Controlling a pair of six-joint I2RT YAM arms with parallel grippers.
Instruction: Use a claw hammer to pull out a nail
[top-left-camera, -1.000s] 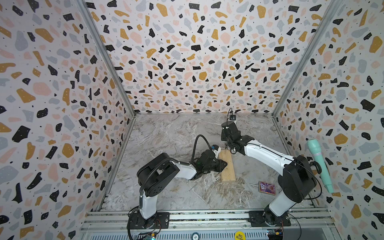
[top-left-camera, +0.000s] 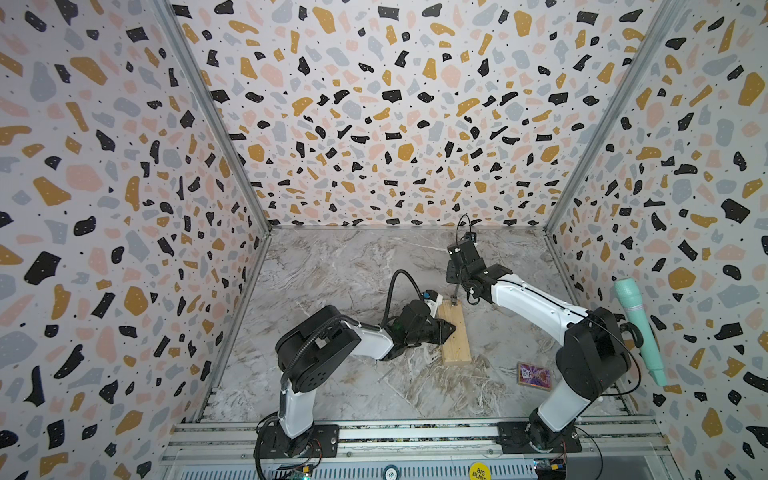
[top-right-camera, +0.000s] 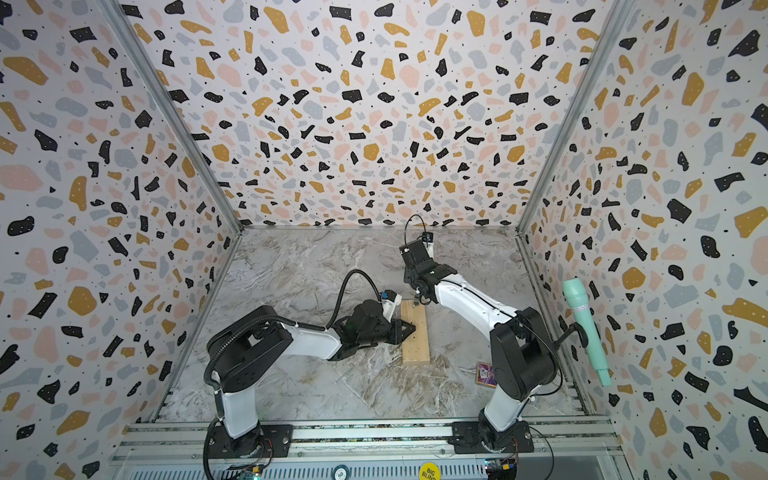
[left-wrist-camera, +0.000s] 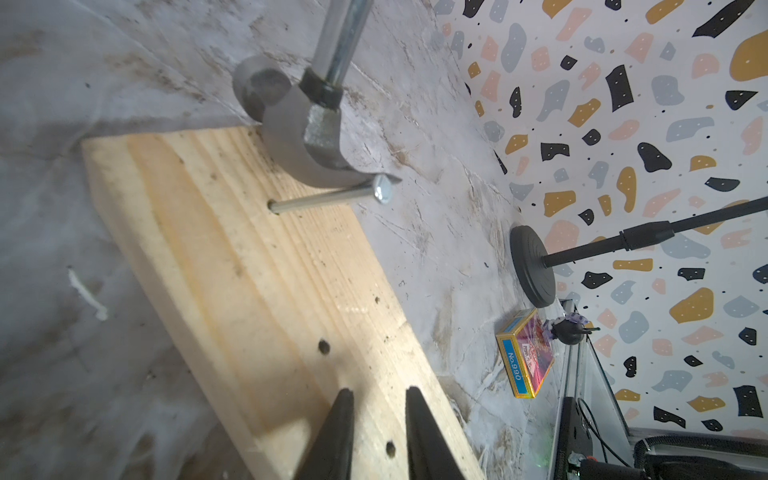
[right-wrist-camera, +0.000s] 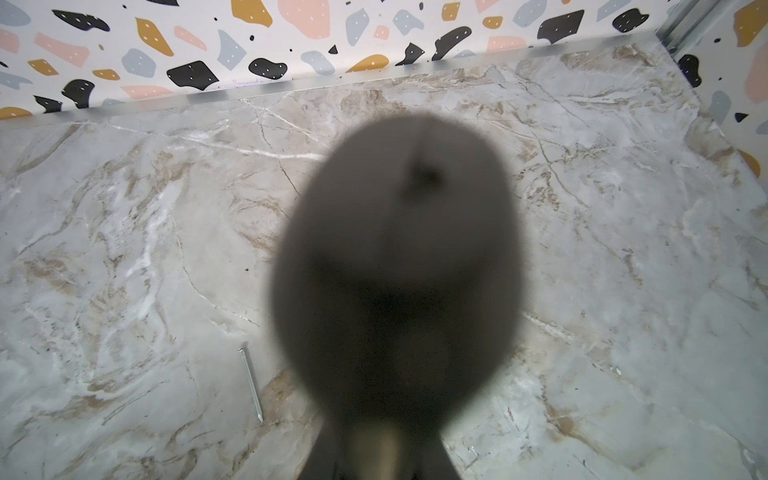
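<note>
A pale wooden board (left-wrist-camera: 264, 264) lies flat on the marbled table. Near its far end, a nail (left-wrist-camera: 324, 199) sticks well out of the wood and leans sideways. The hammer head (left-wrist-camera: 300, 132) rests at that end, its claw right beside the nail, close under the nail's head. The hammer's shaft rises out of the left wrist view. In the right wrist view the blurred dark handle (right-wrist-camera: 400, 240) fills the middle, with my right gripper shut on it. My left gripper is over the board's middle, both fingertips over its top face.
Another nail (right-wrist-camera: 251, 384) lies loose on the table. A small box (top-left-camera: 534, 375) stands at the front right. The mint-green object (top-left-camera: 640, 329) at the right lies clear of the arms. The table's left side is free.
My right gripper has shifted slightly to the right, and the hammer with it. The left arm and the board stay where they were.
</note>
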